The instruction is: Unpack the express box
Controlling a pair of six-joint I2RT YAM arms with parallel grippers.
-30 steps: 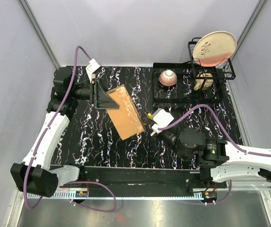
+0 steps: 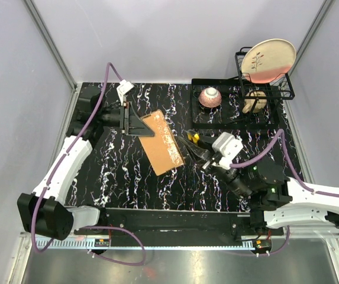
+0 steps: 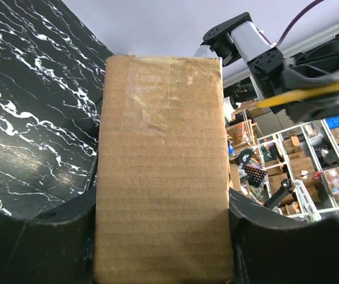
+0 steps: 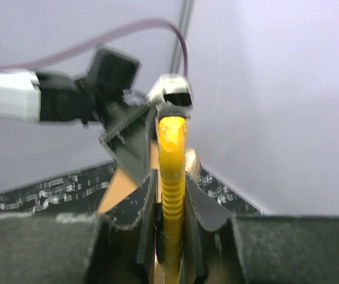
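Note:
A brown cardboard box [image 2: 160, 142] is held tilted above the dark marbled table, clamped near its upper end by my left gripper [image 2: 138, 123]. In the left wrist view the box [image 3: 163, 171] fills the gap between the fingers, with clear tape across its far end. My right gripper [image 2: 191, 148] is just right of the box, shut on a yellow-handled tool [image 2: 193, 136]. The yellow handle [image 4: 173, 171] stands upright between the fingers in the right wrist view, with a dark collar on top. Its blade is not clearly visible. Box and tool look apart.
At the back right, a black dish rack [image 2: 267, 92] holds a plate [image 2: 268, 59], and a patterned bowl [image 2: 210, 97] sits on its tray. Bare marbled table [image 2: 119, 177] lies beneath the box and toward the front.
The right gripper has pulled back and turned, showing more of its fingers. The left gripper and box shifted slightly right and down.

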